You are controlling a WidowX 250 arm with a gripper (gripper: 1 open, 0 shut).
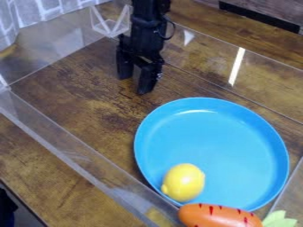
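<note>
My black gripper [140, 69] hangs at the upper middle over the dark wooden floor of the bin, with its fingers open and no object visible between them. It is dark and small, so fine detail is hard to tell. A blue plate [211, 142] lies at the lower right, below and right of the gripper, with a yellow lemon [183, 182] on its near left part.
An orange carrot toy [219, 216] with pale green leaves sits at the bottom right, beside the plate. Clear walls [83, 164] edge the wooden area [71, 97]. The left and middle of the wood are clear.
</note>
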